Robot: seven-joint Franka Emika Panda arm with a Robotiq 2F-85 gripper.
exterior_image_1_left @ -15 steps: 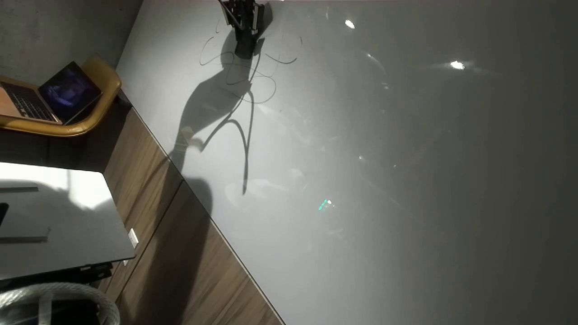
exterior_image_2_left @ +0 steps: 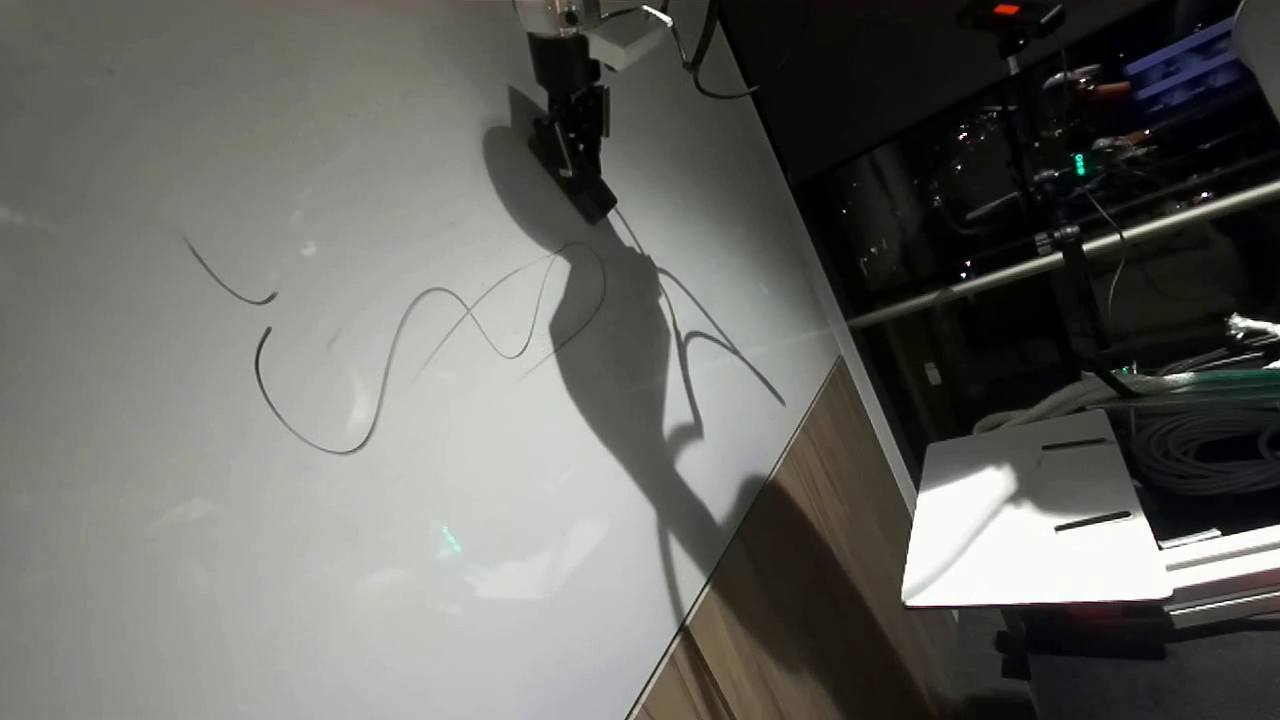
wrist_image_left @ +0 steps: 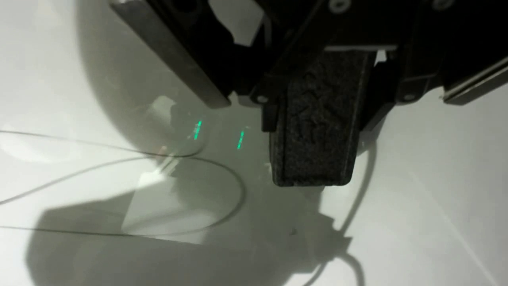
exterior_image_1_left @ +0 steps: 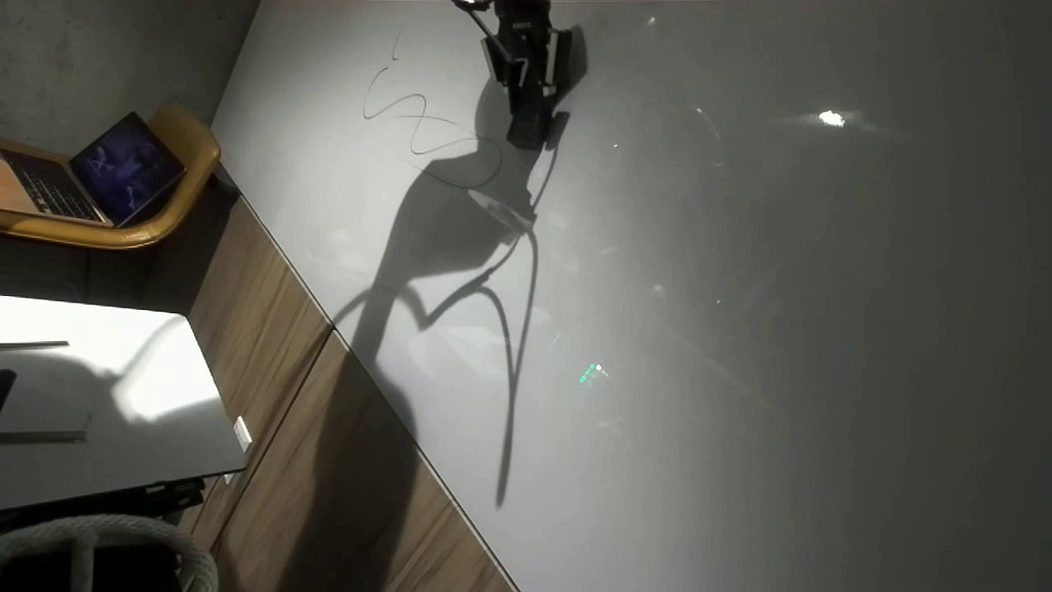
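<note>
My gripper [exterior_image_1_left: 532,87] is shut on a dark grey, felt-like block [wrist_image_left: 316,152], which looks like an eraser. In the wrist view the block sits between the fingers, its free end pointing down the picture. The second exterior view shows the block [exterior_image_2_left: 591,202] at or very near the whiteboard [exterior_image_2_left: 144,456]; contact cannot be told for certain. Thin dark looping pen lines [exterior_image_2_left: 396,348] run over the board. Their closed end [wrist_image_left: 243,190] lies left of and below the block in the wrist view. A short separate stroke [exterior_image_2_left: 228,286] stands near the lines' far end.
Wooden panels [exterior_image_1_left: 286,434] border the board's lower edge. Beyond them are a yellow chair [exterior_image_1_left: 202,148] with a laptop [exterior_image_1_left: 128,173] and a white-topped stand [exterior_image_1_left: 118,395]. The arm's shadow covers part of the lines. A wide stretch of board is clear.
In exterior view 1, my gripper and the block have moved right and somewhat down. Another short stroke seen about a second ago right of the loops no longer shows; the gripper now covers part of that area.
</note>
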